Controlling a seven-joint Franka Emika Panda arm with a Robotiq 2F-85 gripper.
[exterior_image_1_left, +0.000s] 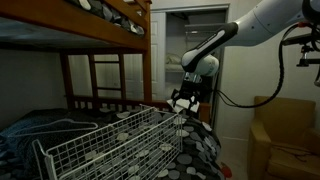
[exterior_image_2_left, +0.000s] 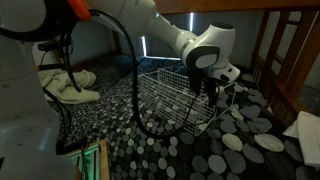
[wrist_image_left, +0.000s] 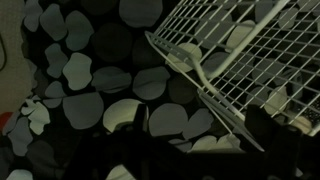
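A white wire rack (exterior_image_1_left: 112, 150) stands on the black bedding patterned with grey and white spots. My gripper (exterior_image_1_left: 185, 104) is over its far end in the first exterior view. The second exterior view has the gripper (exterior_image_2_left: 225, 88) close to the rack's (exterior_image_2_left: 178, 93) near right end. Seen from the wrist, dark open fingers (wrist_image_left: 263, 128) reach in from the bottom edge. The rack's corner (wrist_image_left: 190, 58) and wire side fill the upper right there, with one rail running down toward the right finger. Whether that finger touches the wire cannot be told. No object shows held.
Spotted bedding (exterior_image_2_left: 150, 155) spreads around the rack. A wooden bunk frame (exterior_image_1_left: 148, 60) rises behind it, with an upper bunk overhead at left. A tan armchair (exterior_image_1_left: 285, 135) stands at right. Folded white cloth (exterior_image_2_left: 305, 130) lies at the right edge.
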